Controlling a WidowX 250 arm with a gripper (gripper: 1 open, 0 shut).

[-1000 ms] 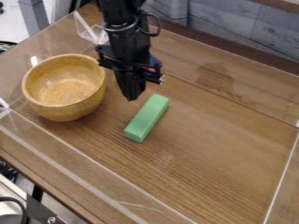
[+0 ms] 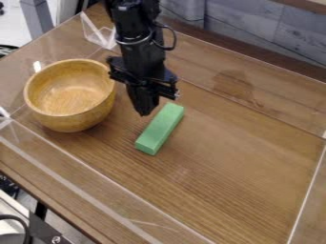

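My black gripper [image 2: 144,98] hangs over the table between a large yellow-orange bowl [image 2: 68,110] on the left and a green rectangular block [image 2: 159,129] lying flat to the right of it. The fingertips are just above and behind the block's far end, apart from the bowl. The gripper looks shut, with nothing seen between its fingers, though the dark fingers are hard to make out.
The wooden table [image 2: 235,176] is clear to the right and in front. A grey wall [image 2: 254,38] stands along the back. Some clear plastic pieces sit at the back left edge.
The gripper has shifted and turned slightly over the last second, ending a little lower and nearer the camera than one second ago. The bowl and block have not moved.
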